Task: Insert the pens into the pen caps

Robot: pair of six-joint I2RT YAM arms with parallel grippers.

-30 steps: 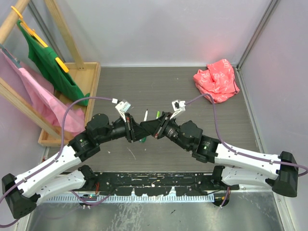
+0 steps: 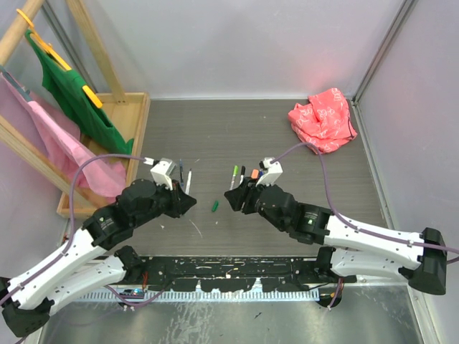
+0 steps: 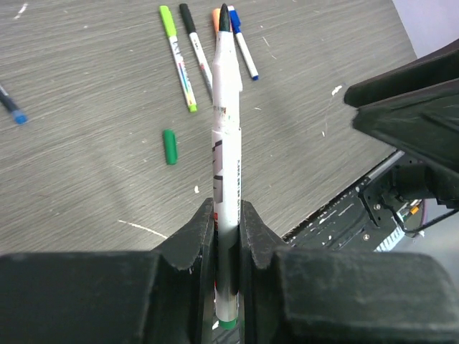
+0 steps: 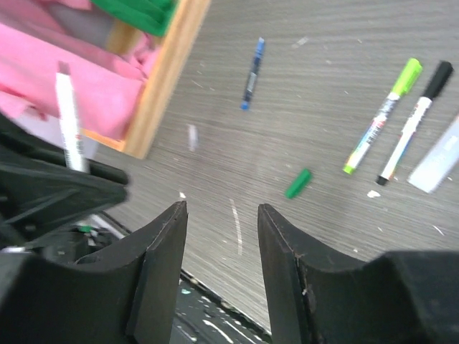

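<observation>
A white pen [image 3: 227, 143] with a bare dark tip and a green end stands up between the fingers of my left gripper, which is shut on it. In the top view that left gripper [image 2: 191, 201] hangs left of a green cap [image 2: 215, 206] lying loose on the table. My right gripper is open, nothing between its fingers, and it stands apart from the left one. From the right wrist view, the same pen [image 4: 69, 122] shows at the left, and the green cap [image 4: 298, 183] lies beyond my right fingertips.
Capped pens lie at the centre right: a lime-green one [image 3: 178, 59], a black one [image 3: 196, 46] and a blue one [image 3: 244, 43]. Another blue pen [image 4: 253, 74] lies apart. The wooden rack [image 2: 140, 136] bounds the left; a red cloth [image 2: 323, 120] lies back right.
Before, both grippers met tip to tip over the table's middle. Now they are apart: the left has moved left with the pen, and the right has opened, baring the green cap.
</observation>
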